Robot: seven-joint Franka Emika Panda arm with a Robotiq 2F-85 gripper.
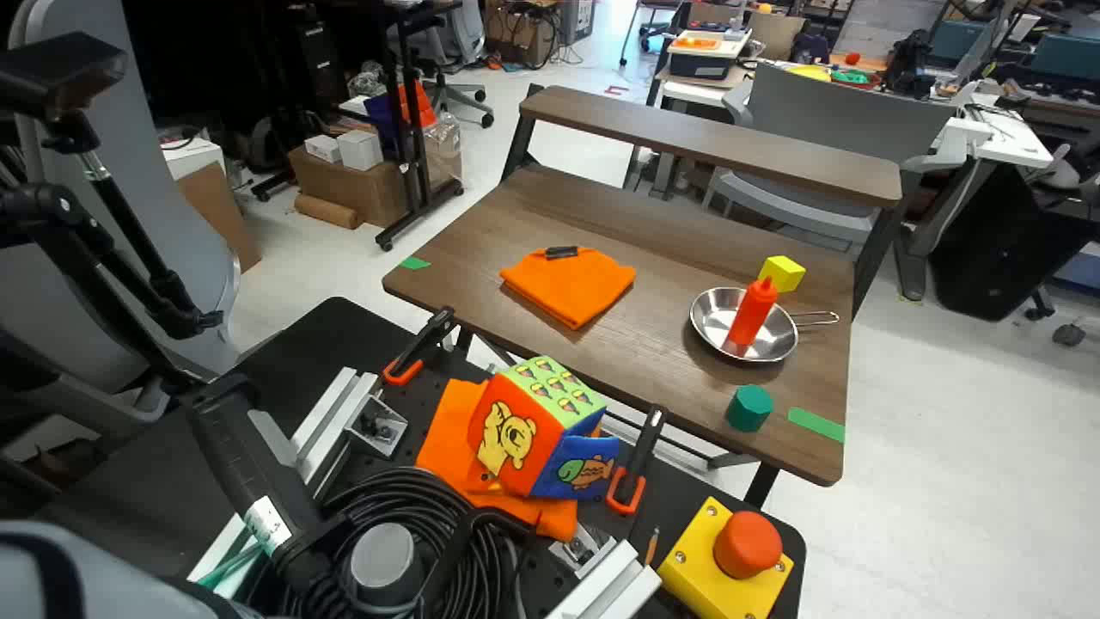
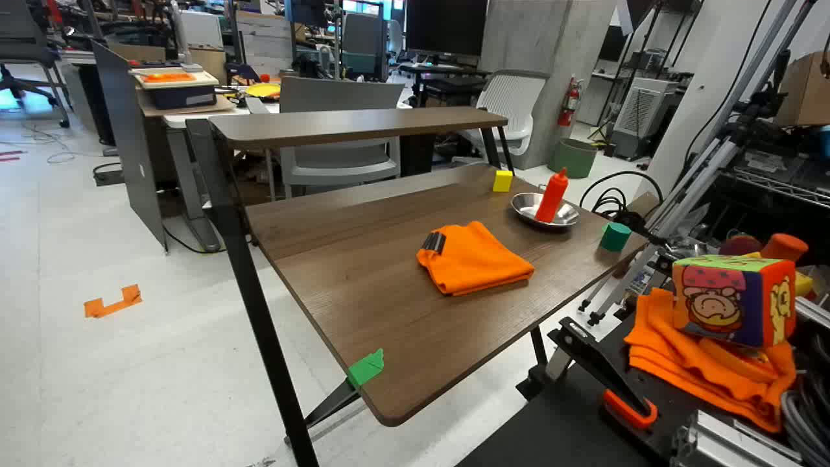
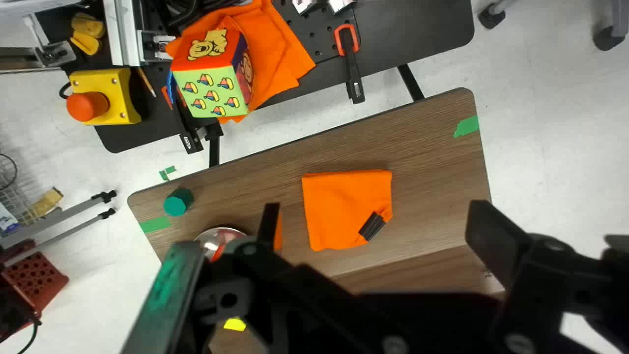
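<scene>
High over the table, my gripper stands open in the wrist view, nothing between its widely parted fingers; neither exterior view shows it. Below lies a folded orange cloth (image 3: 345, 203) with a small black object (image 3: 372, 226) on one corner. A red squeeze bottle (image 1: 754, 313) stands upright in a metal pan (image 1: 711, 320), whose handle points away to the right in exterior view 1. Behind the pan sits a yellow block (image 1: 783, 273). Nearer the table's front corner is a green block (image 1: 749, 408). My gripper partly hides the pan and yellow block in the wrist view.
A raised shelf (image 1: 711, 144) runs along the brown table's back. Facing the front edge, a black bench holds a picture cube (image 1: 536, 428) on orange cloth, clamps, cables and a red button on a yellow box (image 1: 727, 562). The table's left part is mostly clear.
</scene>
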